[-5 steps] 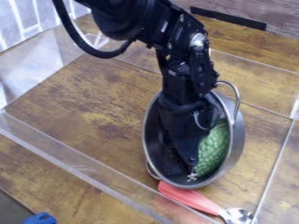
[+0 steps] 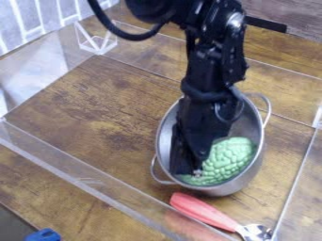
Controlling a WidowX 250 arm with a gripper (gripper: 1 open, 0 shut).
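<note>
The black gripper point(image 2: 191, 151) reaches down into a steel pot point(image 2: 251, 162) with two side handles, near the middle right of the camera view. A pale green, brain-textured object point(image 2: 224, 160) lies in the pot, to the right of the fingertips. The fingers look shut, with nothing visible between them, though their tips are partly hard to make out against the dark pot.
A red-handled spoon point(image 2: 204, 212) lies in front of the pot. Clear plastic walls surround the wooden floor point(image 2: 88, 113), which is free on the left. A blue item point(image 2: 43, 234) sits at the lower left corner.
The gripper has risen slightly and shifted. The green object now shows more fully and lies flatter, and the pot appears more upright and settled.
</note>
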